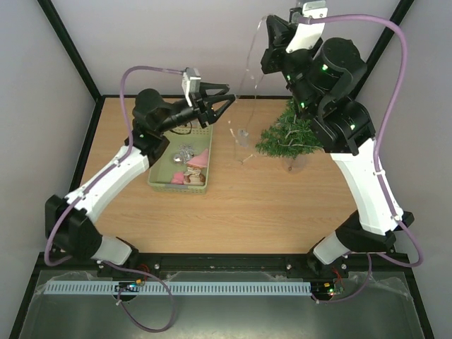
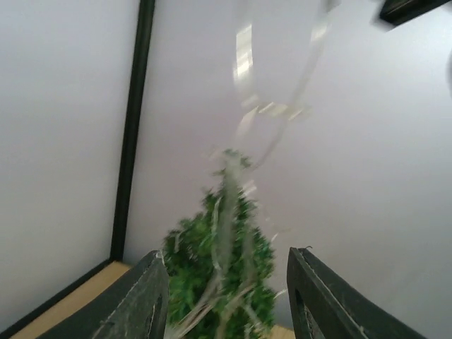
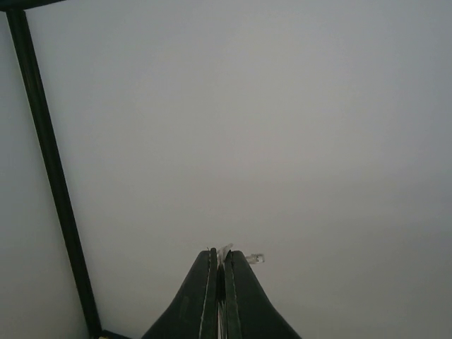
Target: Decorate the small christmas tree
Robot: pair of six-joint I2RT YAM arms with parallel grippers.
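A small green tree [image 1: 286, 134] stands in a clear pot at the right of the table, also behind the dangling clear light string [image 2: 229, 226] in the left wrist view. My right gripper is raised high, shut, with the thin clear string at its fingertips. The string [image 1: 244, 92] hangs from there toward the table. My left gripper [image 1: 224, 96] hangs open over the middle back of the table, beside the string, with nothing seen between its fingers.
A green basket [image 1: 157, 176] with silver baubles, pink pieces and brown items sits left of centre. The front and middle of the wooden table [image 1: 226, 222] are clear. Walls and a dark frame edge the table.
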